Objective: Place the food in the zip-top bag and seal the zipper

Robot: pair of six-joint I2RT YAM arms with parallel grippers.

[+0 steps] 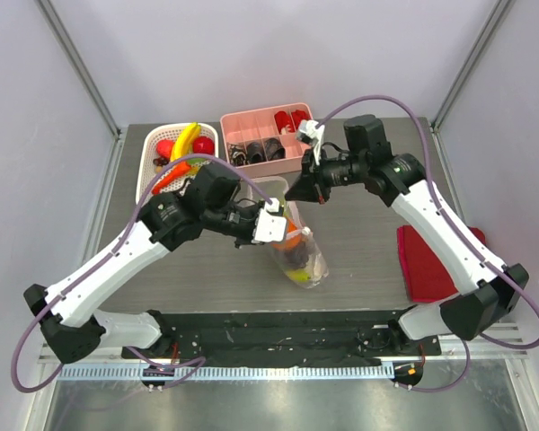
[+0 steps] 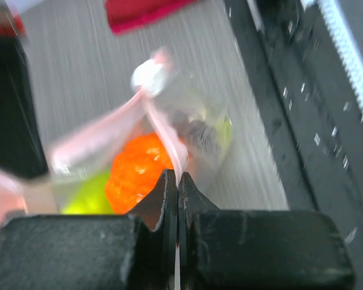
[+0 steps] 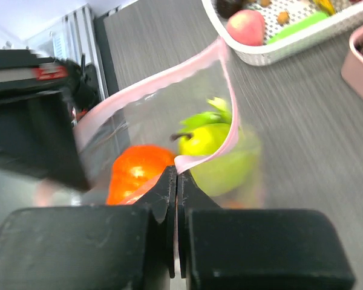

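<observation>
The clear zip bag (image 1: pixel 301 265) with pink rim hangs between my grippers, holding an orange fruit (image 2: pixel 139 172), a green pear (image 3: pixel 209 145) and other food. My left gripper (image 1: pixel 260 224) is shut on the bag's rim, a thin pink strip running into its fingertips (image 2: pixel 178 187). My right gripper (image 1: pixel 301 193) is shut on the rim too, at its pink edge (image 3: pixel 184 163); the bag's mouth gapes between them.
A white basket (image 1: pixel 145 166) of produce stands back left, a pink compartment box (image 1: pixel 260 121) at the back. A red cloth (image 1: pixel 427 269) lies at the right. The table's front left is clear.
</observation>
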